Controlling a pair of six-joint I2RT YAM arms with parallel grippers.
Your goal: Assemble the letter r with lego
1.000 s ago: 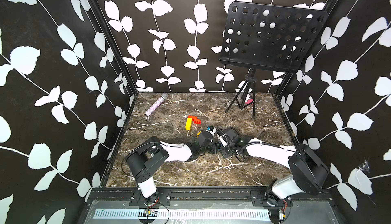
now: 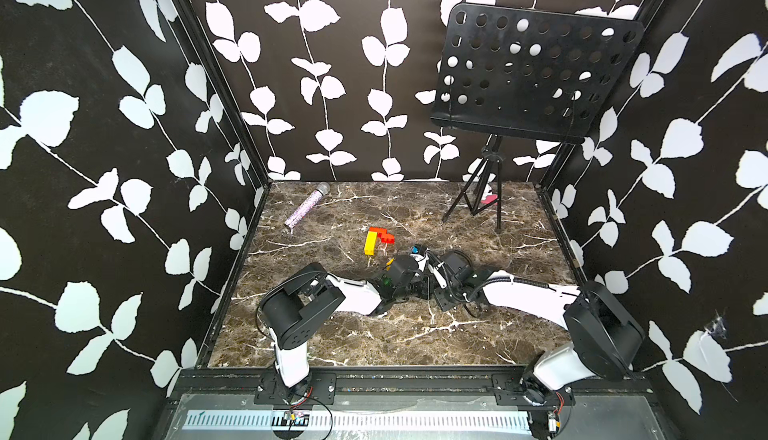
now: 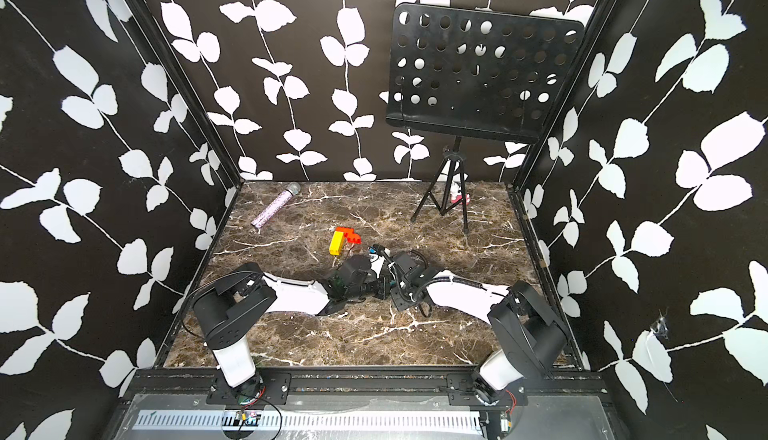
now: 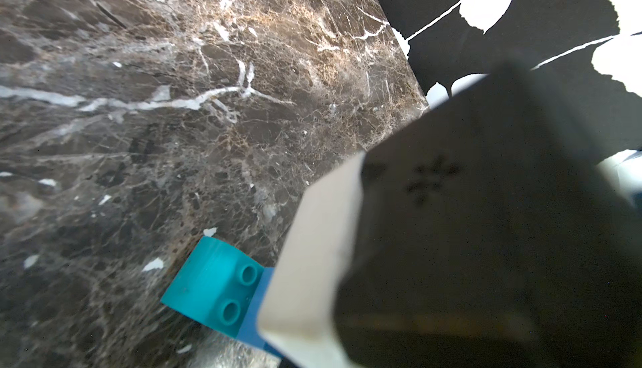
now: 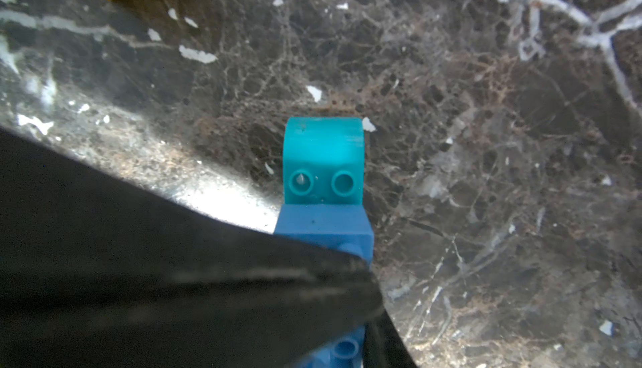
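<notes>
A teal curved brick joined to a blue brick is held in my right gripper, also in the left wrist view at lower centre. A yellow brick (image 2: 370, 241) and red bricks (image 2: 386, 237) sit together behind them. My left gripper (image 2: 420, 265) and right gripper (image 2: 430, 267) crowd together at the table's centre, hiding much of each other. In the right wrist view a dark finger lies across the blue brick; how far that finger is open cannot be made out. The left gripper's fingers are unclear too.
A black music stand (image 2: 536, 72) stands at the back right, its tripod on the table. A glittery microphone (image 2: 304, 207) lies at the back left. The marble table (image 2: 264, 280) is free at the front and left of the bricks.
My left arm has shifted slightly to the right. The bricks behind and the right arm look almost unchanged.
</notes>
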